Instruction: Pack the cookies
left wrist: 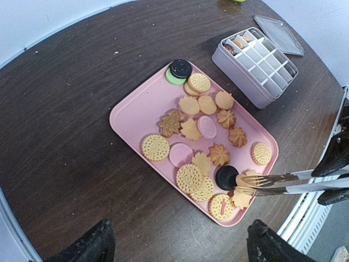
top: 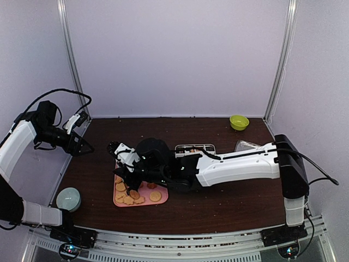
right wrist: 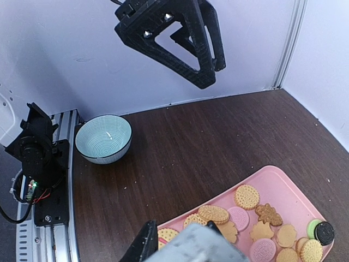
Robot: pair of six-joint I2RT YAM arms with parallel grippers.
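A pink tray holds assorted cookies: round crackers, pink discs, star shapes and black sandwich cookies. My right gripper is over the tray's near part, shut on a metal utensil; its forked metal tips rest by a black cookie and a tan flower cookie. What they grip there is unclear. A compartment box with a few cookies stands beside the tray. My left gripper is open and raised at the left, away from the tray.
A pale blue bowl sits at the front left, a green bowl at the back right. A clear lid lies right of the box. The back left of the table is bare.
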